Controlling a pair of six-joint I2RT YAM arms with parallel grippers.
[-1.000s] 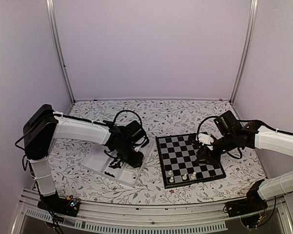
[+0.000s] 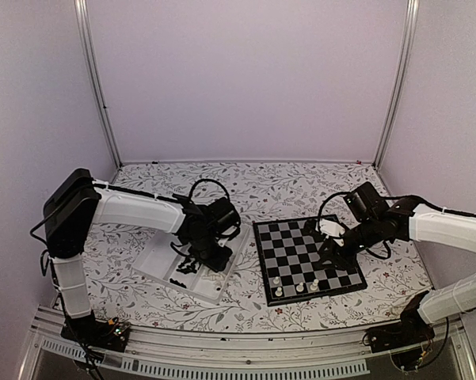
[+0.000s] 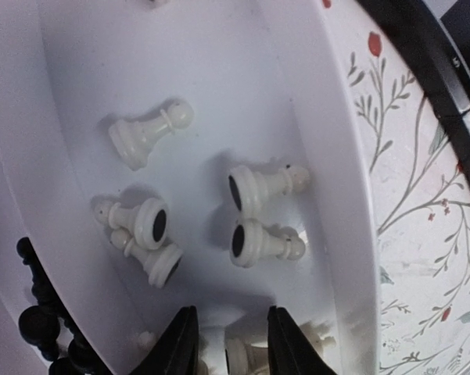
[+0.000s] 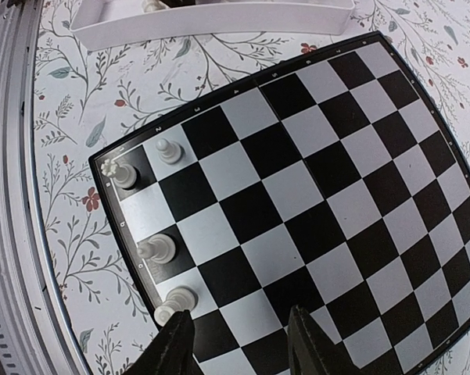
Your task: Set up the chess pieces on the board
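Note:
Several white chess pieces lie on their sides in the tray's right compartment, among them a pawn [image 3: 150, 137] and two side by side, an upper pawn [image 3: 270, 186] and a lower pawn [image 3: 266, 244]. My left gripper is open over that compartment, a white piece [image 3: 246, 358] showing beyond and between its fingers, partly hidden. On the chessboard [image 4: 305, 212], a rook [image 4: 123, 176], a pawn [image 4: 169, 151] and two other white pieces, a nearer one [image 4: 176, 303] and a farther one [image 4: 156, 248], stand near one corner. My right gripper hangs open above the board, nothing between its fingers.
Black pieces [image 3: 39, 324] fill part of the neighbouring compartment. The white tray [image 2: 154, 265] lies left of the board, with a strip of floral tablecloth [image 2: 241, 289] between them. Most board squares in view are empty.
The left arm's elbow has shifted slightly to the right, while its gripper stays over the tray. The right arm has moved only a little. The pieces on the board look unchanged.

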